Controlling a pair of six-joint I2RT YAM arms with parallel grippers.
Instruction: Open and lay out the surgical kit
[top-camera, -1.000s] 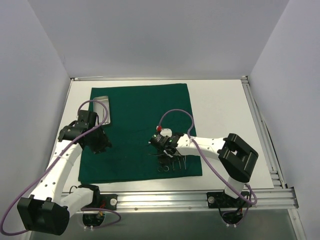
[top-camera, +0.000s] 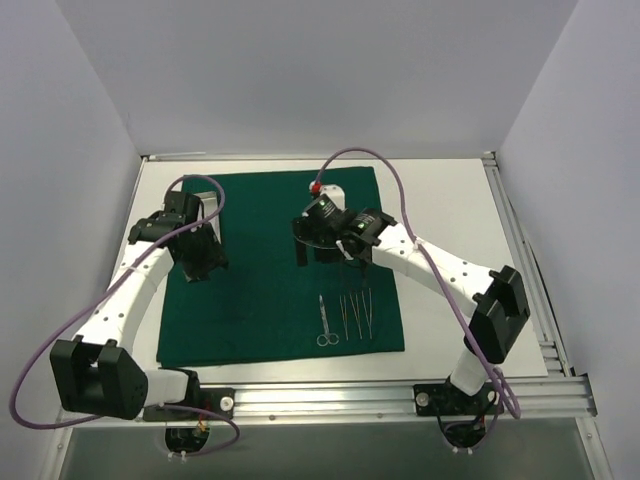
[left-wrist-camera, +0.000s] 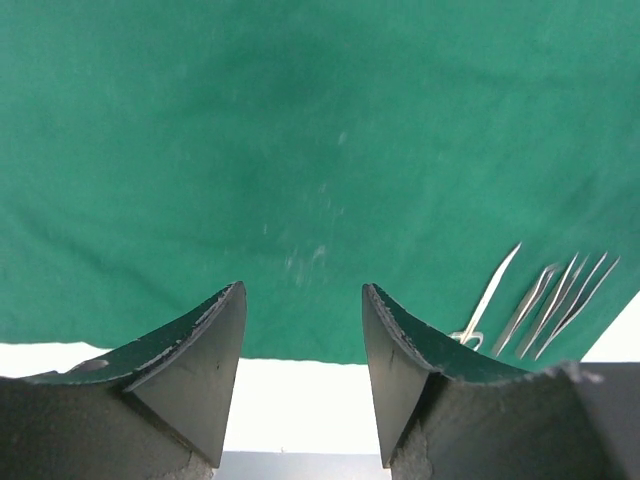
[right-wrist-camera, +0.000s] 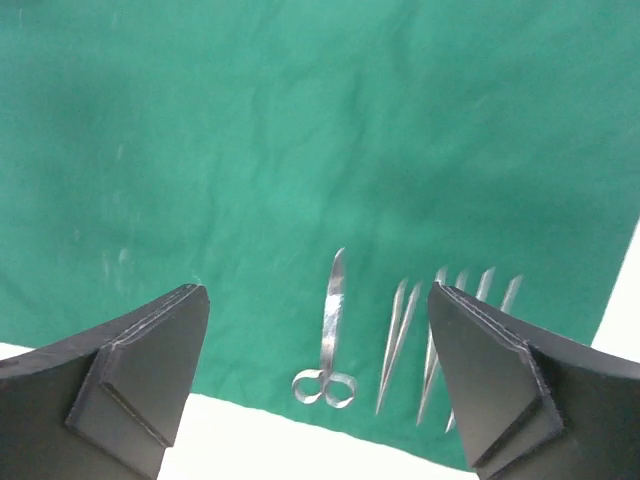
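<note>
The green cloth (top-camera: 260, 300) lies spread on the white table. Scissors (top-camera: 323, 318) and several slender instruments (top-camera: 357, 314) lie in a row at its near right; the right wrist view shows the scissors (right-wrist-camera: 331, 320) beside thin tweezer-like tools (right-wrist-camera: 390, 350). A metal tray (top-camera: 208, 203) sits at the far left, partly under my left arm. My left gripper, above the left of the cloth, is open and empty. My right gripper hovers above the cloth, beyond the instruments, open with nothing between its fingers.
The middle and far part of the cloth are bare. White table (top-camera: 445, 200) is clear at the right. Grey walls enclose the sides and back.
My right gripper has moved up and away from the instrument row toward the back, uncovering it. My left arm has shifted toward the back, now covering more of the tray.
</note>
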